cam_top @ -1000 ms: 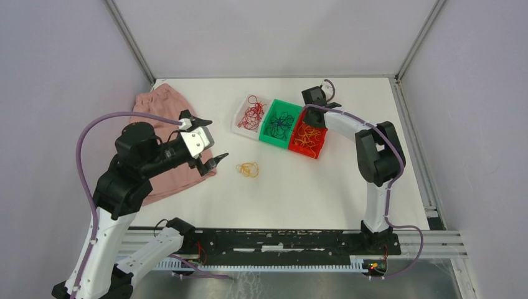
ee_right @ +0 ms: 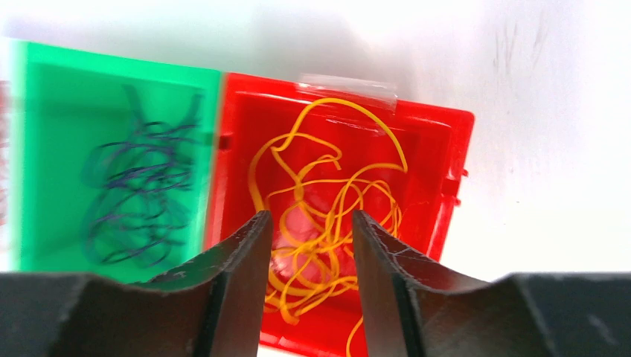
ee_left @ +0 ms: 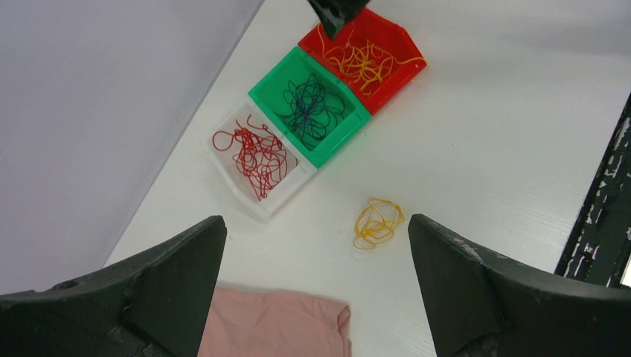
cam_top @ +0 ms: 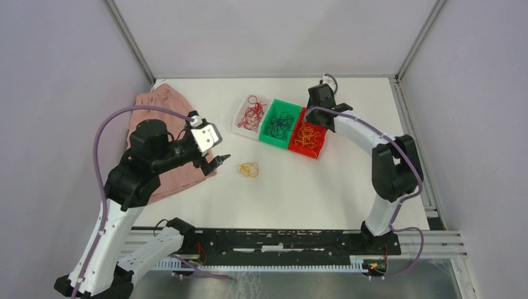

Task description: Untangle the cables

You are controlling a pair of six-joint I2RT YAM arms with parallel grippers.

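Observation:
Three bins stand at the back of the table: white (cam_top: pixel 236 123) with red cables, green (cam_top: pixel 284 106) with dark blue cables, red (cam_top: pixel 316 149) with yellow cables. A loose yellow cable (cam_top: pixel 248 169) lies in a small tangle mid-table. My right gripper hangs over the red bin; its fingers are parted, with yellow cables visible behind and below them, none clearly held. My left gripper hangs raised near the pink cloth, open with nothing between its fingers.
A pink cloth (cam_top: pixel 168 180) covers the left of the table. The front middle and right of the white table (cam_top: pixel 299 199) are clear apart from the loose tangle.
My right arm has shifted slightly right and up in the top view, over the red bin. The left arm has moved a little to the right.

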